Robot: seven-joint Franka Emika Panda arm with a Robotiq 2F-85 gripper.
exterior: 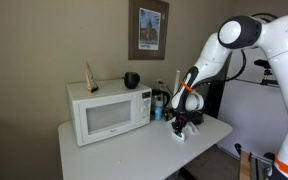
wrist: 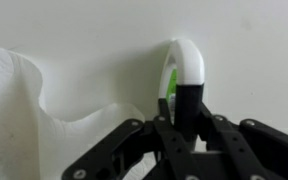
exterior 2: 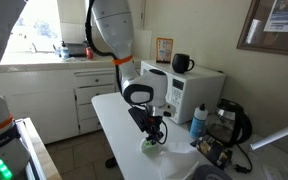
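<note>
A white, rounded object with a green inner part point(wrist: 170, 82) is in the wrist view, standing narrow side up against the pale table. Over its near end, my gripper is shut on it, and the dark fingers cover that part. From exterior view 2, the green-and-white object point(exterior 2: 147, 147) shows low at the tabletop, below my gripper point(exterior 2: 151, 134). Whether it touches the table is hard to tell. In exterior view 1 my gripper point(exterior: 179, 127) is at the table's right part, with a small white shape point(exterior: 180, 137) under it.
Crumpled white paper or cloth point(wrist: 19, 120) lies beside the held object. A white microwave point(exterior: 112, 112) stands at the back, a dark mug point(exterior: 132, 80) on top. Behind the arm are a blue bottle point(exterior 2: 198, 122) and dark appliances point(exterior 2: 220, 150). Table front left is clear.
</note>
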